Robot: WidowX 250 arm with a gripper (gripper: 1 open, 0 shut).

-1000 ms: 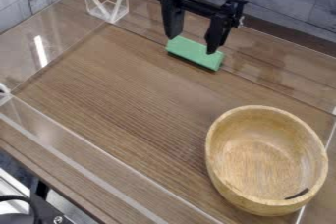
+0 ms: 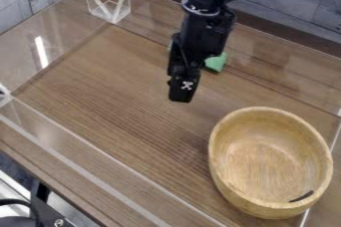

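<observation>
My black gripper (image 2: 184, 77) hangs over the middle of the wooden table (image 2: 94, 102), pointing down, open, with nothing clearly between its fingers. Just behind it, partly hidden by the arm, lies a green block (image 2: 213, 60) on the tabletop.
A large tan oval bowl (image 2: 266, 196) sits at the front right. A clear V-shaped acrylic stand (image 2: 110, 4) stands at the back left. A black cable (image 2: 24, 211) is at the lower left corner. The left and front middle of the table are clear.
The arm has swung from across the back of the table to a downward pose nearer the middle, now covering part of the green block, which appears to lie where it was.
</observation>
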